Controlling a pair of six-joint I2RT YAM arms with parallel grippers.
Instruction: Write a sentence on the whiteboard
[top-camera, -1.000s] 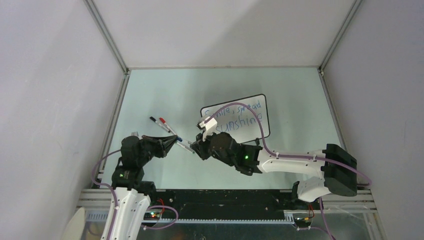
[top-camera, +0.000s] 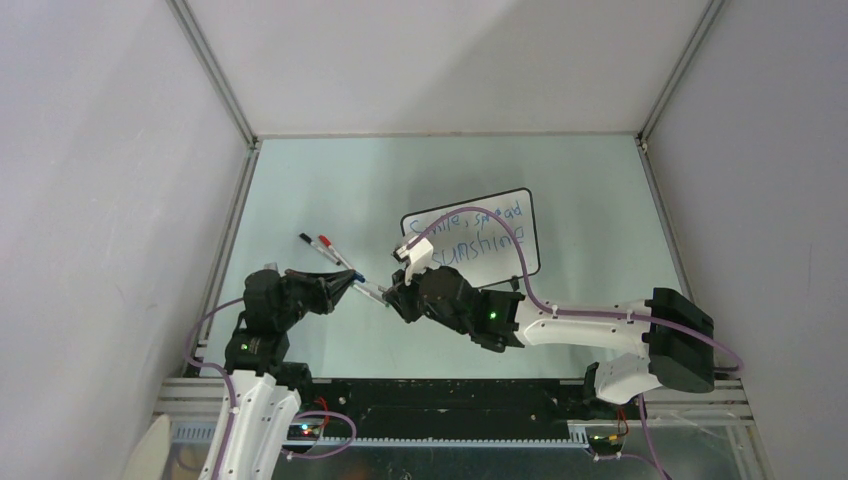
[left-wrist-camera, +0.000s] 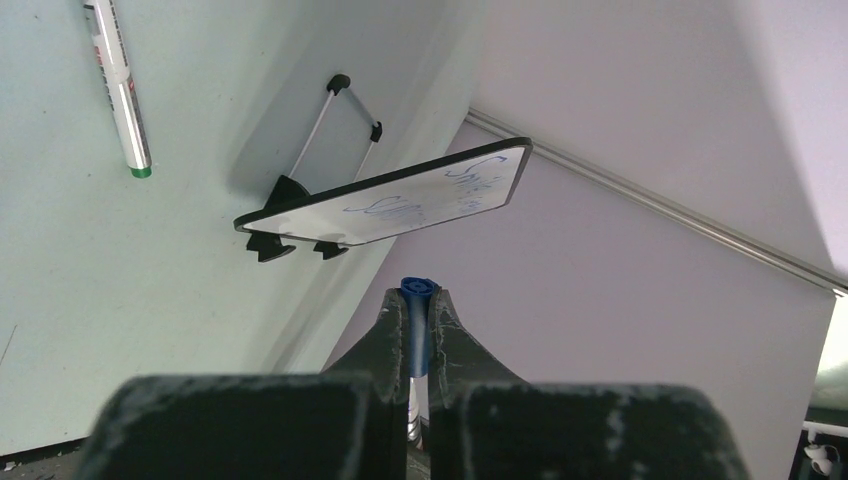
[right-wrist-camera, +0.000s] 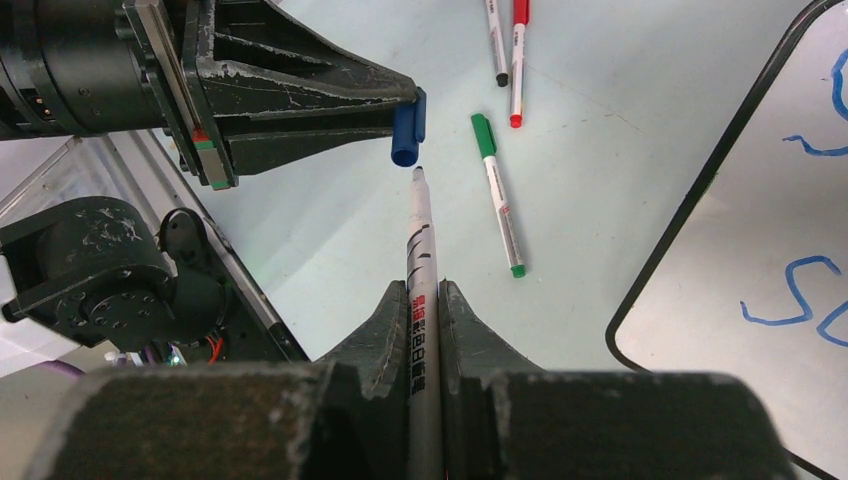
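The whiteboard (top-camera: 487, 264) leans on its stand right of the table's middle, with "Smile, spread sunshine" in blue writing, partly covered by my right arm. My left gripper (top-camera: 354, 277) is shut on a blue marker cap (left-wrist-camera: 418, 330), whose end pokes up between the fingertips in the left wrist view. Opposite it, my right gripper is shut on the white marker (right-wrist-camera: 421, 270). That marker's bare tip points at the cap's open end, with a small gap between them in the right wrist view.
On the table under the grippers lie a green marker (right-wrist-camera: 500, 205), a red marker (right-wrist-camera: 517, 70) and a black marker (right-wrist-camera: 497, 45). The board's black edge (right-wrist-camera: 690, 205) is to the right of them. Bare table (top-camera: 590, 220) extends beyond the board's right side.
My right gripper has shifted very slightly to the right, away from the left one. The left gripper, the board and the loose markers look the same.
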